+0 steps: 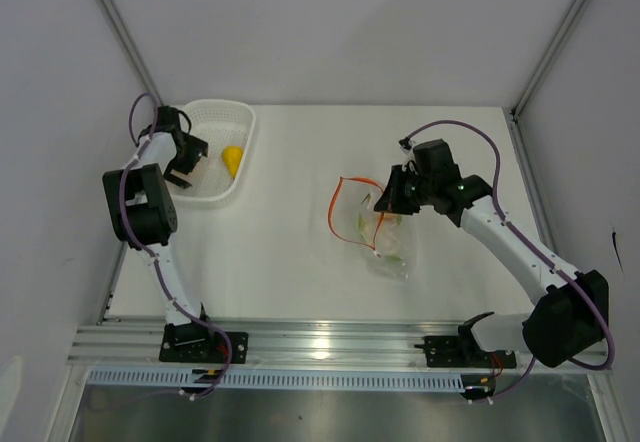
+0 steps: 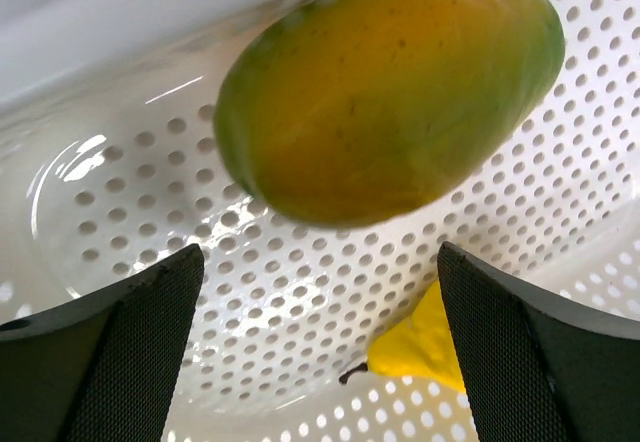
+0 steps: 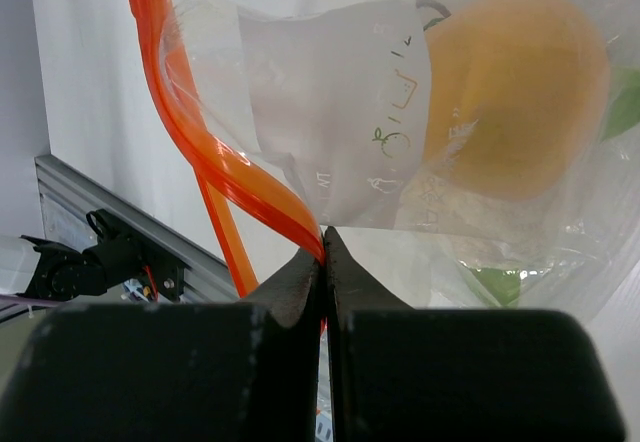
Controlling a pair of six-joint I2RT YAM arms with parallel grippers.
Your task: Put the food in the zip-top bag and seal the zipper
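Observation:
My left gripper (image 1: 190, 167) is open over a white perforated basket (image 1: 243, 137). In the left wrist view a green-orange mango (image 2: 385, 92) lies just beyond its spread fingers, with a yellow piece of food (image 2: 410, 352) partly behind the right finger; that yellow food (image 1: 232, 159) shows right of the gripper from above. My right gripper is shut at the orange zipper edge of a clear bag (image 3: 340, 112), which holds round orange food (image 3: 515, 92) and something green (image 3: 622, 102).
The table (image 1: 290, 252) is clear between basket and bag. Walls and metal rails edge it on both sides.

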